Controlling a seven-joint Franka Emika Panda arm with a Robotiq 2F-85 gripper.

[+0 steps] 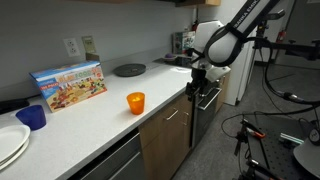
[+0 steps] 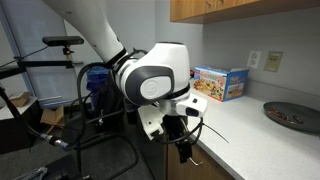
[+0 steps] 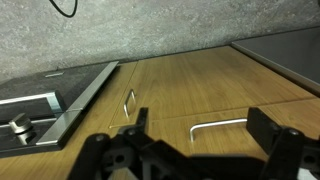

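Note:
My gripper is open, its two dark fingers well apart in the wrist view. Wooden cabinet fronts face it. A silver horizontal handle appears between the fingers in that view, but whether it is touched I cannot tell. Further off stands a second, smaller door handle. In exterior view 1 the white arm reaches down in front of the counter's edge, near the wooden fronts. The second exterior view has the arm hiding part of the counter.
On the white counter stand an orange cup, a blue cup, a colourful box, white plates and a dark pan. The oven lies beside the wooden fronts. Grey floor has black cable lying on it.

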